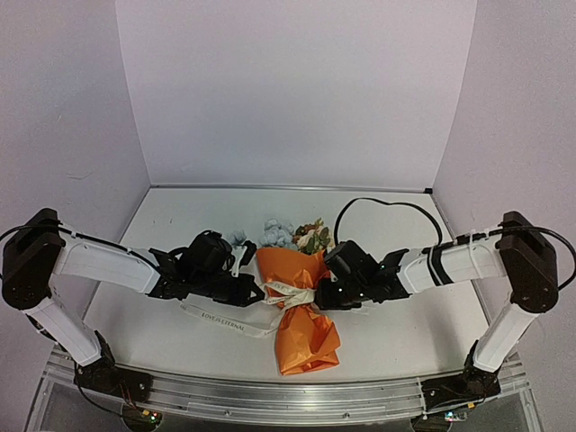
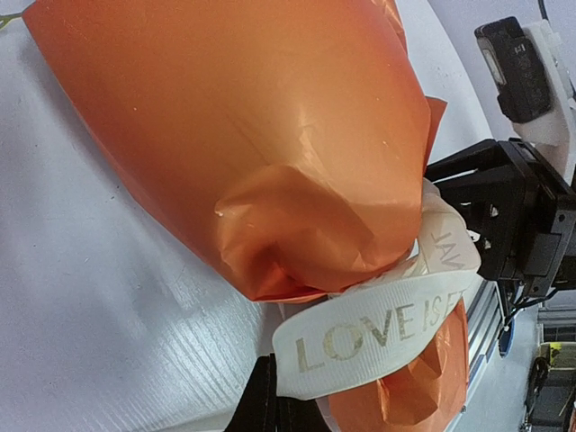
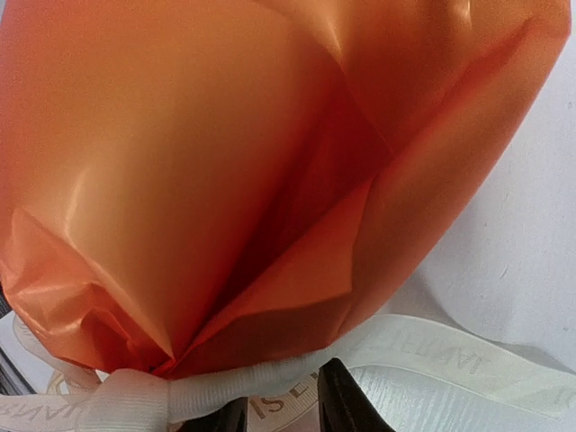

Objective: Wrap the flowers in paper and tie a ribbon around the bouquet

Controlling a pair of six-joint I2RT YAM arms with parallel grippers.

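Note:
The bouquet in orange wrapping [image 1: 297,337] lies mid-table, its flowers [image 1: 310,236] pointing to the back. Around its narrow waist runs a cream lettered ribbon [image 1: 290,295], with one tail trailing left across the table. At the left side of the waist, my left gripper [image 1: 262,293] is shut on the ribbon; in the left wrist view the lettered band [image 2: 378,333] leads to its closed fingertips. My right gripper stands open at the right side of the waist, its fingers [image 3: 335,396] apart and close to the ribbon band. How the ribbon crosses underneath is hidden.
White walls [image 1: 297,90] enclose the back and both sides, and a metal rail [image 1: 288,396] borders the front. The table [image 1: 396,351] is bare at front right and along the back. A black cable [image 1: 396,202] arches over the right arm.

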